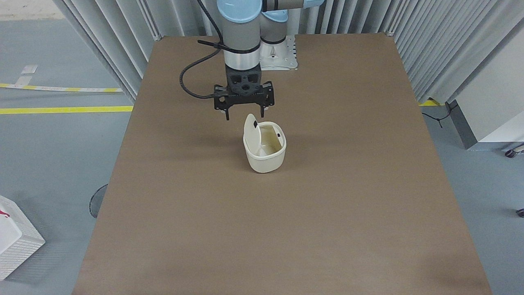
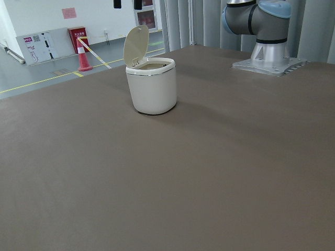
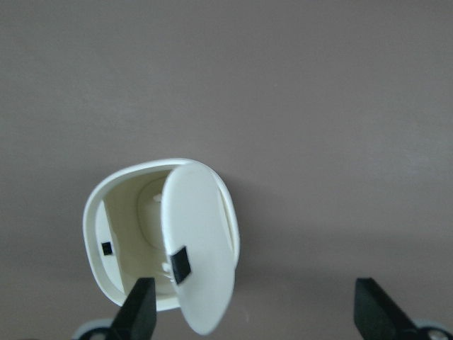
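Note:
A small white bin [image 1: 265, 162] with its lid [image 1: 251, 128] raised stands on the brown table, seen upright in the left view [image 2: 152, 91]. From the wrist, its lid [image 3: 202, 255] leans over part of the opening; small white bits show inside, too unclear to identify. My gripper [image 1: 244, 115] is above and behind the bin, fingers wide apart and empty. In the wrist view the gripper straddles bare table and the bin's near edge from above. In the left view only dark fingertips show at the top.
The table [image 1: 275, 226] is otherwise clear on all sides. The arm's base [image 1: 282, 59] sits at the back edge, with curtains behind it. A white box [image 1: 17, 236] stands on the floor at left.

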